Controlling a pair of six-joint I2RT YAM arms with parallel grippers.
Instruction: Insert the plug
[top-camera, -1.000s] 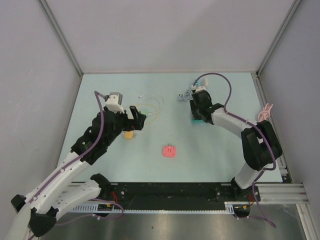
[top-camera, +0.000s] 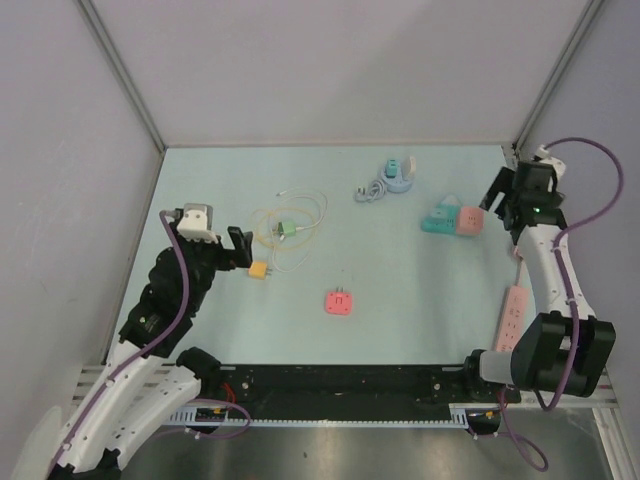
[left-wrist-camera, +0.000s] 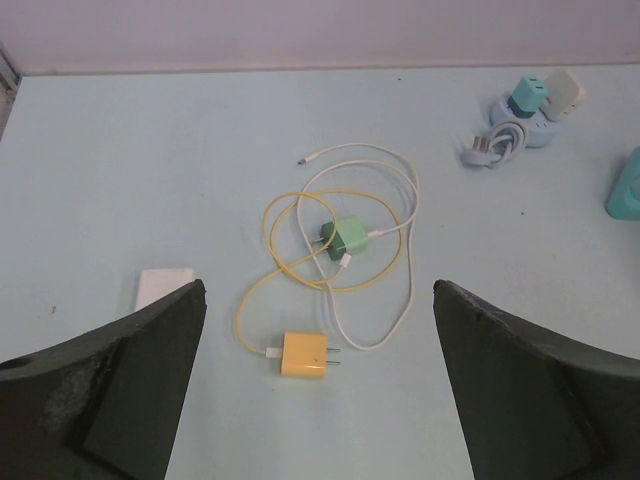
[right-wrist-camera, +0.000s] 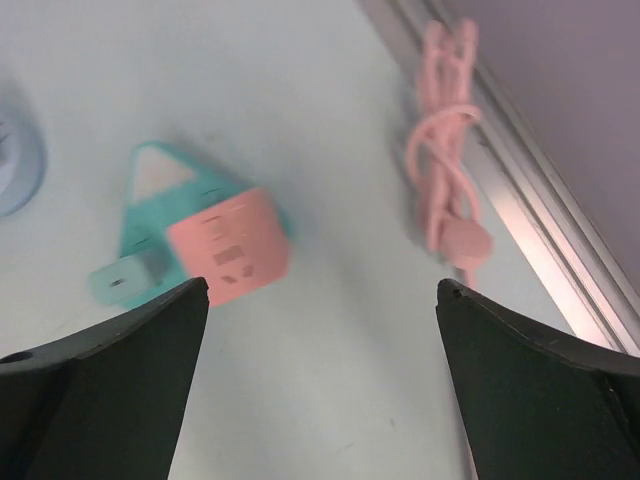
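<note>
A pink cube-shaped plug sits against a teal socket block at the right of the table. In the right wrist view the pink cube overlaps the block's teal body, and a small teal piece is at its left; whether prongs are inside is hidden. My right gripper is above and right of them, open and empty. Over the left side my left gripper stands open near a yellow plug and a green plug, nothing between its fingers.
A blue round socket holds teal and white plugs at the back, beside a grey coiled cord. A pink plug lies prongs-back near the front. The pink power strip runs along the right edge. The centre is clear.
My right gripper has swung right, from mid-table to the right edge, uncovering the pink cube and teal block. A second ago it mostly covered them. My left gripper has drawn back slightly left.
</note>
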